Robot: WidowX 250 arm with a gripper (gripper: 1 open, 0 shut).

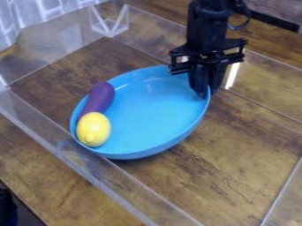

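Observation:
A blue oval tray (147, 115) lies in the middle of the view, holding a purple eggplant (99, 100) and a yellow oval object (94, 130) on its left side. The black gripper (200, 81) is at the tray's back right edge, its fingers down at the rim. The rim seems to be between or against the fingers, which look close together; the exact contact is hard to see.
The wooden surface (224, 177) is bare at the front and right. Clear plastic edging runs along the left and back, and a white strip shows behind the gripper.

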